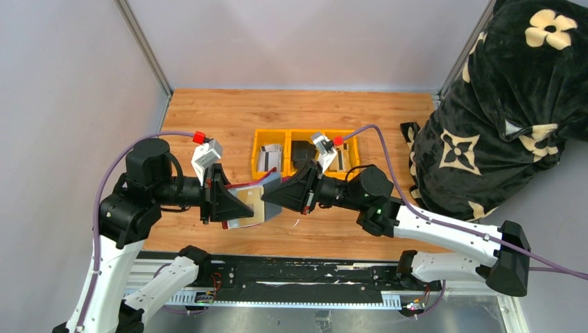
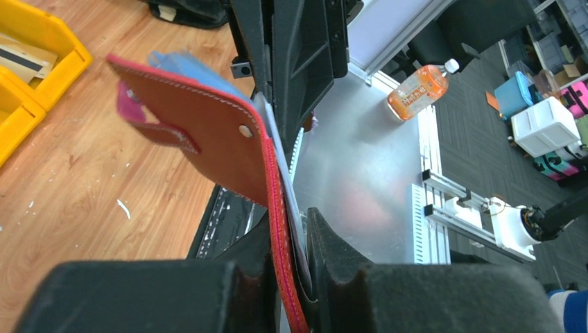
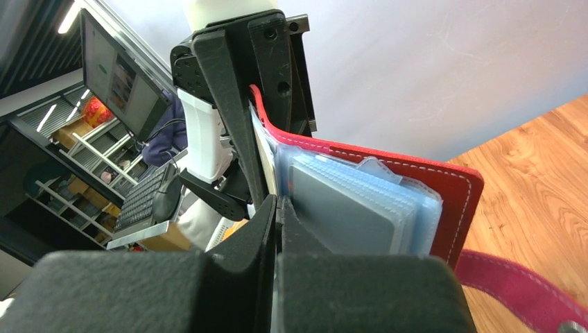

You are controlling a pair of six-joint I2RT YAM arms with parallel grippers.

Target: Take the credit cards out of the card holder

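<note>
The open red leather card holder [image 2: 201,132], lined with clear blue sleeves [image 3: 340,201], is upright between my grippers above the wooden table. A pale card [image 1: 247,205] shows on its face in the top view. My left gripper [image 1: 232,214] has the holder's red edge between its fingers, as the left wrist view shows. My right gripper [image 1: 272,194] is at the holder's sleeves on the other side, its fingertips together; whether anything thin is between them is hidden.
A yellow divided bin [image 1: 284,133] with small items stands behind the grippers. A black patterned cushion [image 1: 485,118] fills the right side. Bare table [image 1: 298,107] is free at the back.
</note>
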